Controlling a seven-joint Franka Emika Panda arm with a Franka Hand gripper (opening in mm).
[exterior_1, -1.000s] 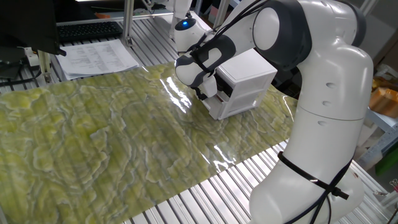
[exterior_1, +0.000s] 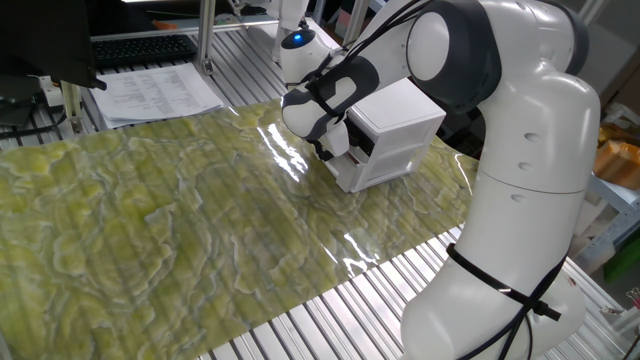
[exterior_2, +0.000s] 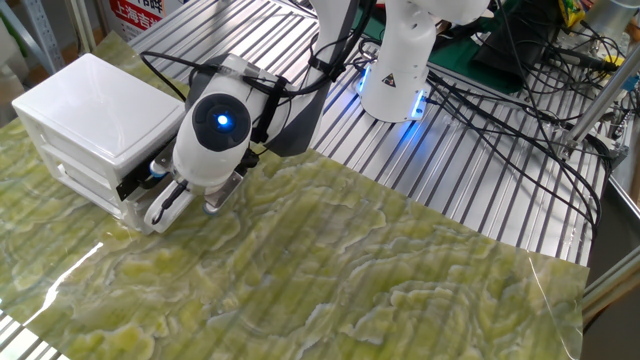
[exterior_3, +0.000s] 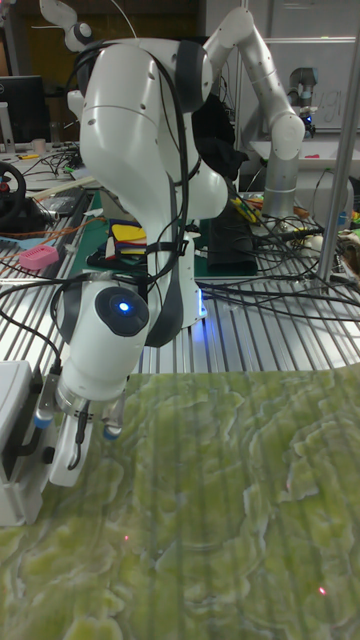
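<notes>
A white drawer cabinet (exterior_2: 100, 110) stands on the green marbled sheet, seen whole in exterior view 2 and cut off at the left edge in exterior view 3. My gripper (exterior_2: 186, 192) points down close against the cabinet's drawer side. Exterior view 1 shows the gripper (exterior_1: 326, 150) at that same side, just above the low front edge of the cabinet (exterior_1: 400, 125). Whether the lowest drawer stands slightly out is hard to tell. The hand and its attached parts cover the fingertips, so neither how far the gripper is open nor anything between the fingers can be made out.
The green sheet (exterior_2: 350, 270) is otherwise bare, with wide free room away from the cabinet. A stack of papers (exterior_1: 155, 95) and a keyboard (exterior_1: 143, 50) lie beyond it. Loose black cables (exterior_2: 510, 150) spread over the slatted metal table near my arm's base.
</notes>
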